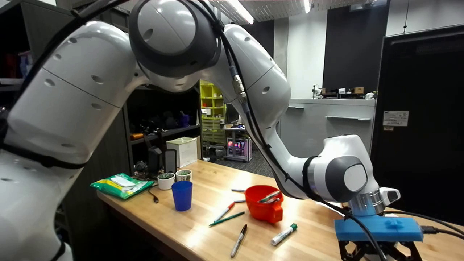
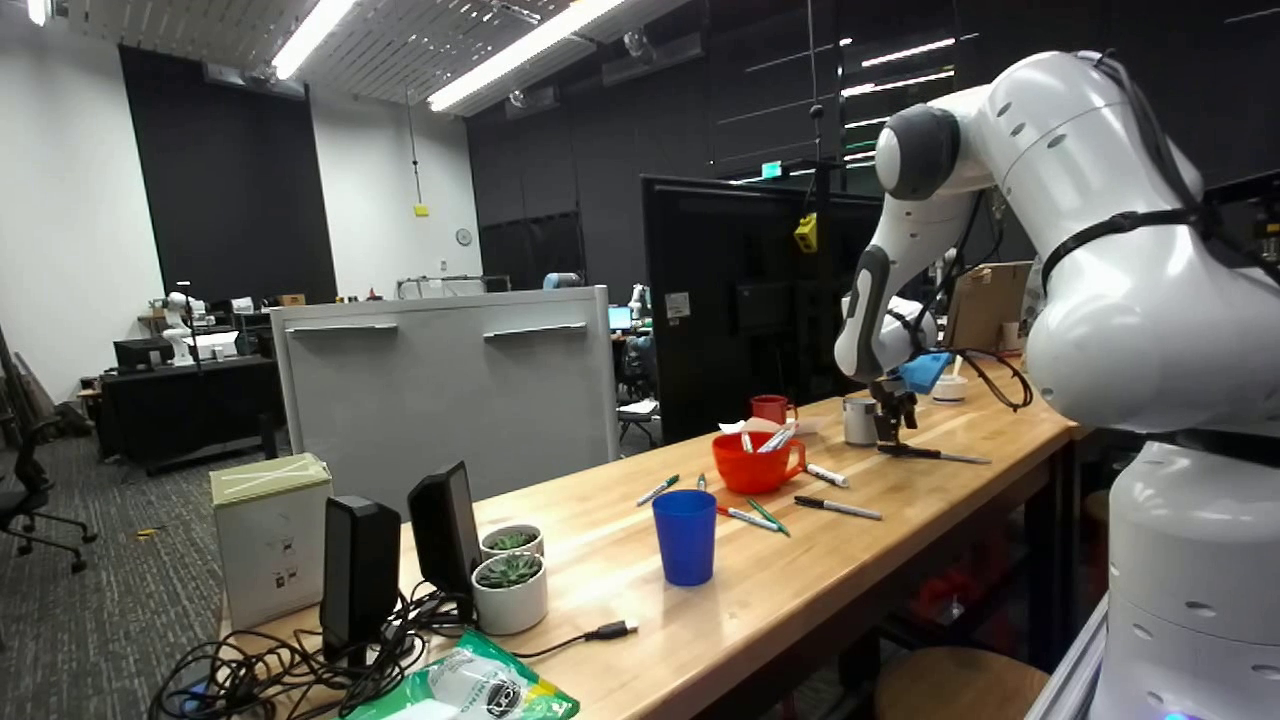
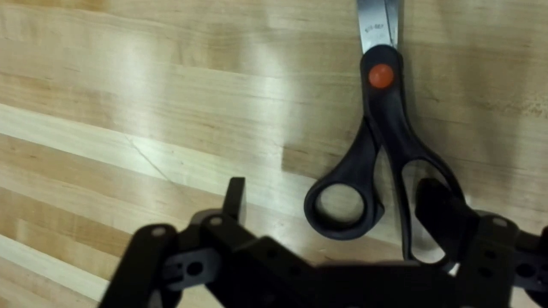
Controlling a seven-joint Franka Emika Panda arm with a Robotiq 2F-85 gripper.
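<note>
A pair of scissors (image 3: 382, 110) with black handles and an orange pivot lies flat on the wooden table, blades pointing to the top of the wrist view. My gripper is open low over the handles. Its left finger (image 3: 234, 200) stands apart from the scissors, over bare wood. The right finger (image 3: 436, 208) overlaps the larger handle loop, and whether it touches the loop or the table is hard to tell. In the second exterior view the gripper (image 2: 894, 432) is down at the scissors (image 2: 948, 456). The first exterior view cuts off its fingertips.
A grey metal cup (image 2: 860, 421) stands close beside the gripper. The red bowl-shaped mug (image 1: 263, 204) holds markers; loose pens and a whiteboard marker (image 1: 284, 234) lie around it. Farther off are a blue cup (image 1: 181, 195) and small potted plants (image 1: 165, 181).
</note>
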